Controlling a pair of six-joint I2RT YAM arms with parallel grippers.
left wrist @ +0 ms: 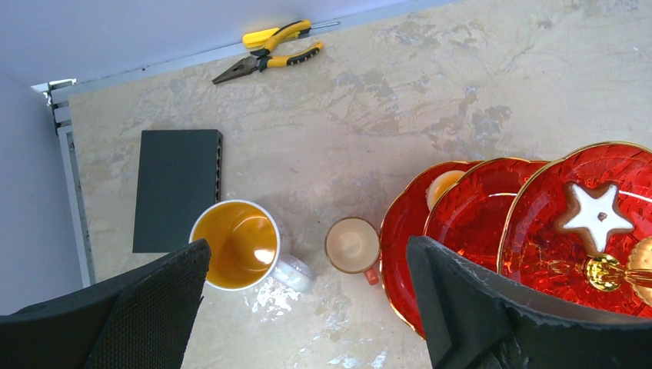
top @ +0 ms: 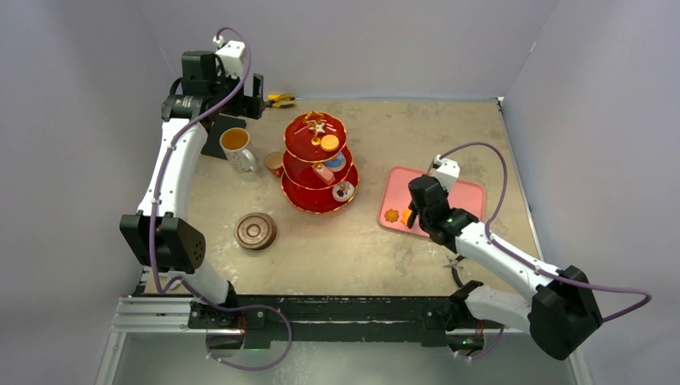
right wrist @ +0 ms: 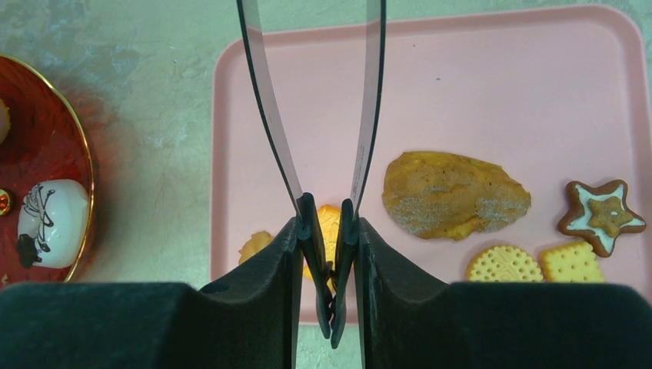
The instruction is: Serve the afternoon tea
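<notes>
My right gripper is shut on a pair of metal tongs (right wrist: 367, 100) with black ends. The tong ends are nearly together over an orange biscuit (right wrist: 328, 223) on the pink tray (right wrist: 323, 38); whether they grip it I cannot tell. A small brown biscuit (top: 391, 216) lies left of it. The red three-tier stand (top: 298, 195) bears several sweets, among them a star biscuit (left wrist: 600, 217) on top and a white one (right wrist: 58, 219) lower down. At the back left, my left gripper hangs open and empty above a mug (left wrist: 238, 254) and a small cup (left wrist: 352, 246).
A potato-like bun (right wrist: 454, 194), a star biscuit (right wrist: 603, 215) and pale biscuits (right wrist: 503, 265) share the tray. Pliers (left wrist: 273, 58) and a dark box (left wrist: 177, 188) lie at the back left, a round brown lid (top: 255, 231) at the front left. Clear table separates stand and tray.
</notes>
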